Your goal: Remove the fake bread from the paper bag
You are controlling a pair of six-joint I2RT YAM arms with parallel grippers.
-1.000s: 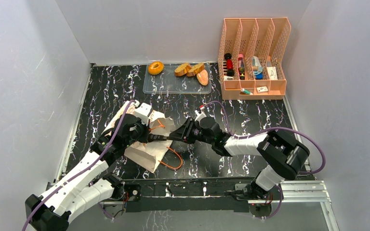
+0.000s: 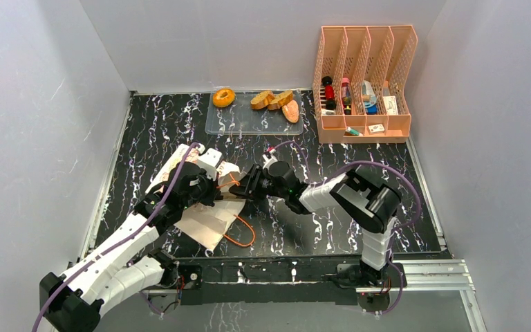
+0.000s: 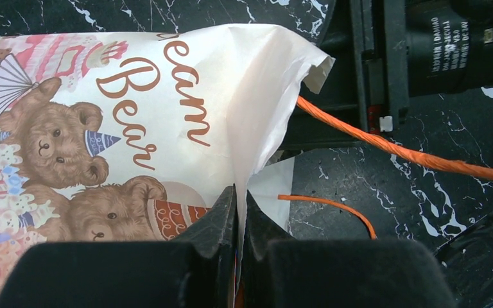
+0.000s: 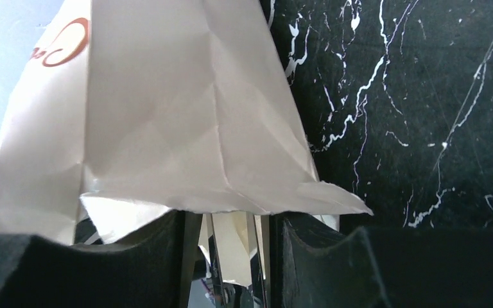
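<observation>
The paper bag (image 2: 206,223), pale with bear pictures and orange cord handles, lies on its side at the left of the table. In the left wrist view, my left gripper is shut on the thin paper of the bag's rim. My right gripper (image 2: 239,191) stands at the bag's mouth from the right. From the right wrist view, this gripper is open, its fingertips behind the overhanging paper flap (image 4: 244,170); some pale paper shows between its fingers. No bread inside the bag can be made out.
A grey tray (image 2: 243,124) at the back holds an orange ring-shaped bread (image 2: 223,97), bread slices (image 2: 261,100) and a longer piece (image 2: 290,111). An orange divided rack (image 2: 364,131) stands at the back right. The table's right half is mostly clear.
My right gripper has moved left, toward and into the bag's mouth, and the paper there has shifted. My left arm has barely moved.
</observation>
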